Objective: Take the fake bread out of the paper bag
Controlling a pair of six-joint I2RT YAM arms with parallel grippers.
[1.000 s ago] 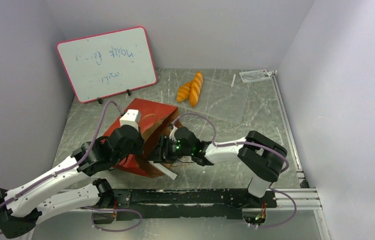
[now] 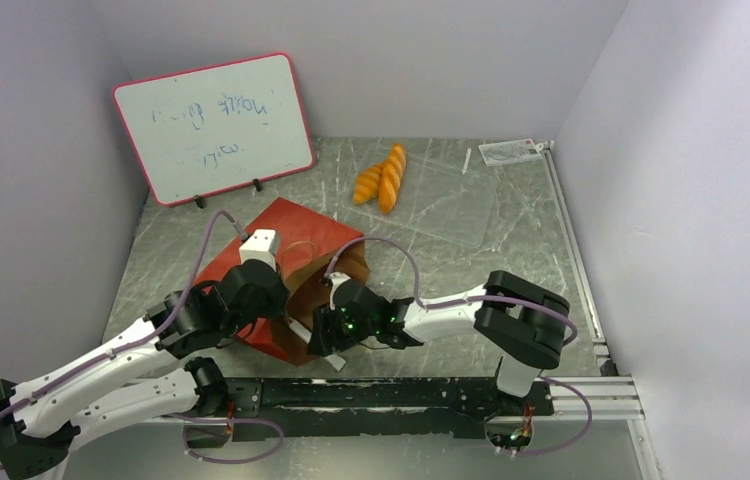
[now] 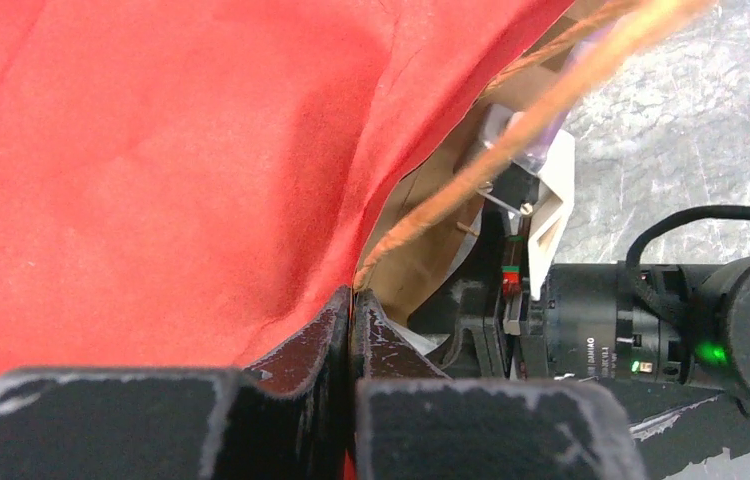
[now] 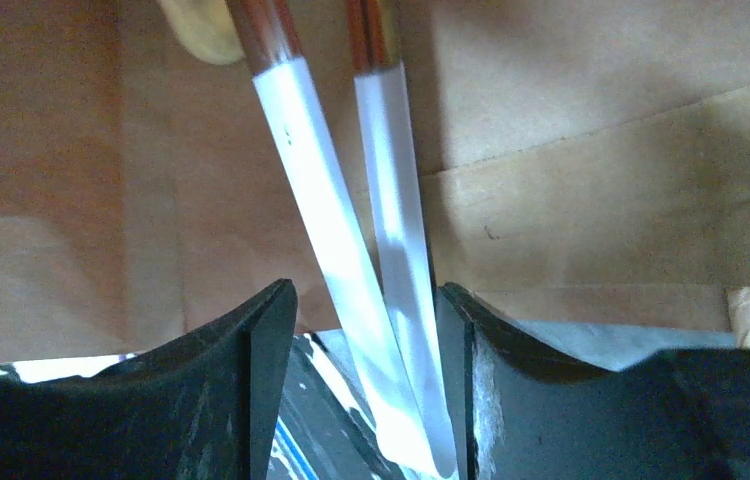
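Note:
The red paper bag [image 2: 296, 225] lies on its side at the left, its brown inside [image 4: 571, 90] visible through the mouth. My left gripper is shut on the bag's rim, close to a twisted orange-brown handle [image 3: 451, 185]. At the mouth, my right gripper stands open, its fingers on either side of two white strips [image 4: 326, 215] with brown upper ends. They stick out over the bag's edge. A rounded yellowish thing [image 4: 203, 28] shows partly inside the bag; I cannot tell what it is. Two orange bread loaves [image 2: 391, 180] lie outside, at the back.
A whiteboard [image 2: 216, 130] with a red frame stands at the back left. Beside the loaves lies a clear flat sheet [image 2: 441, 205]. A white card [image 2: 511, 152] is at the back right. The table's right side [image 2: 526, 220] is largely free.
My right gripper has moved toward the table's front edge, over the strips at the bag's mouth. The bag's right rim has shifted a little to the right. The left arm has barely moved.

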